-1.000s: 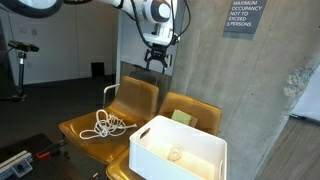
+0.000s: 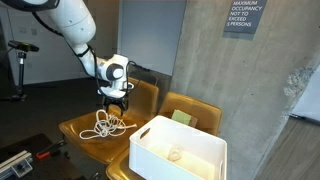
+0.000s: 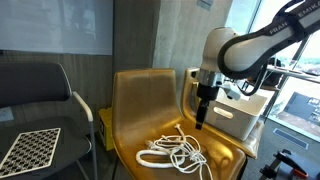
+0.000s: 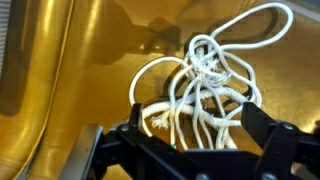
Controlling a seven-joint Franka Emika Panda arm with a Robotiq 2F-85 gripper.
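A loose tangle of white rope [image 2: 106,126] lies on the seat of an orange-brown chair [image 3: 145,98]. From the wrist view the rope [image 4: 207,68] shows a knotted bundle with several loops and a frayed end. My gripper [image 2: 114,106] hangs over the seat, pointing down, just above the rope. It stands open, its dark fingers [image 4: 258,125] spread at the bottom of the wrist view. Nothing is visible between them, and the lower part of the rope is partly hidden behind the gripper.
A large white open box [image 2: 165,158] stands on the chairs to the right, with a small beige round item [image 2: 174,155] inside. Behind it a greenish block [image 2: 185,118] rests against another chair back. A black chair [image 3: 50,110] is at the left in exterior view 2.
My arm has come down and to the left, from high above the chairs to just over the rope. Rope and box look unmoved.
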